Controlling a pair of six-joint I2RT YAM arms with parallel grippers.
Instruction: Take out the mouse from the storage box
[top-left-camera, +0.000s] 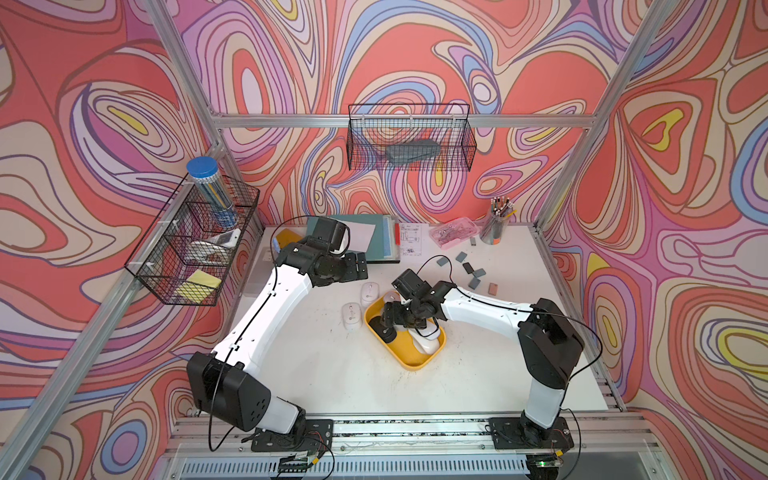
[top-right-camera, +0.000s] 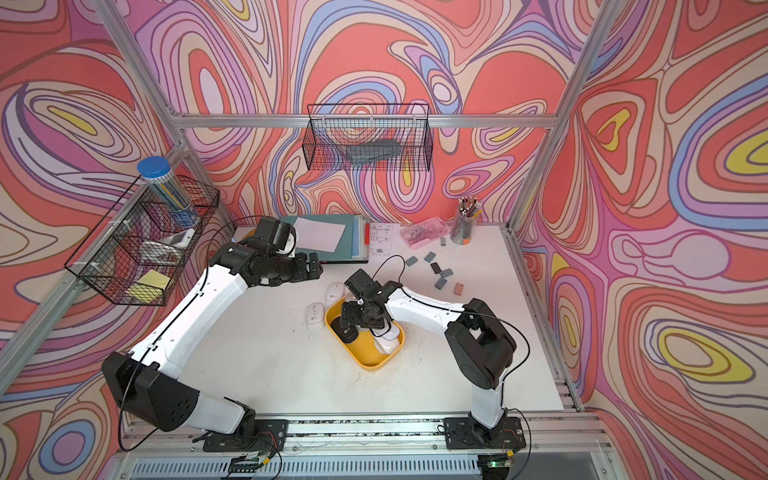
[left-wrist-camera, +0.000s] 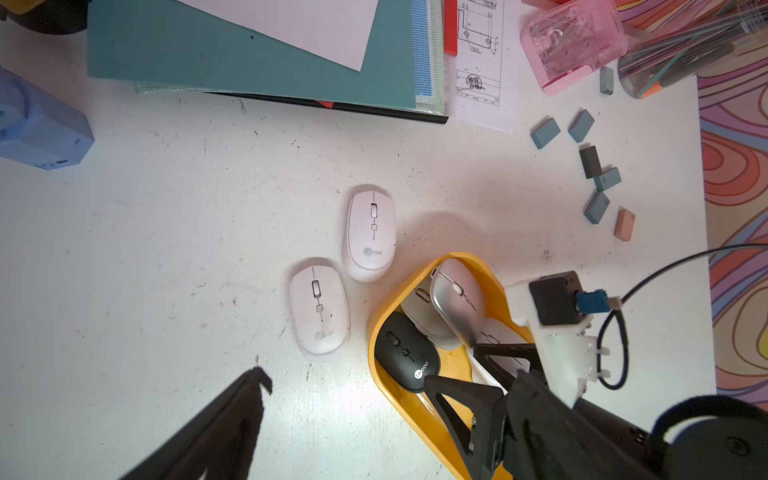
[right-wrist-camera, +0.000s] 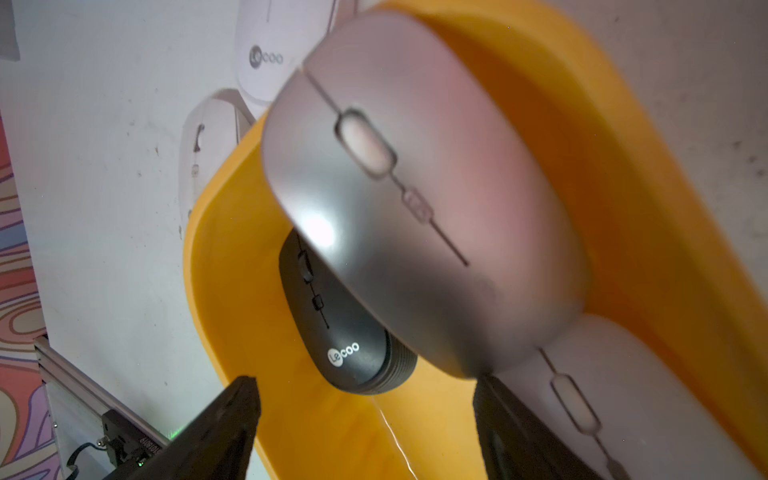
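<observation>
A yellow storage box (left-wrist-camera: 377, 369) holds several mice: a silver mouse (right-wrist-camera: 424, 200) on top, a black mouse (left-wrist-camera: 404, 352) below it, and lighter ones. My right gripper is open, low over the box, the silver mouse just beyond its fingertips in the right wrist view. Two white mice (left-wrist-camera: 317, 308) (left-wrist-camera: 370, 232) lie on the table left of and behind the box. My left gripper (top-left-camera: 354, 266) is raised over the table to the left, open with nothing between its fingers.
A teal folder (left-wrist-camera: 240, 64), pink container (left-wrist-camera: 569, 40), pen cup (top-left-camera: 494, 228) and small blocks (left-wrist-camera: 597, 206) lie at the back. A blue object (left-wrist-camera: 44, 124) is at the back left. The front left of the table is clear.
</observation>
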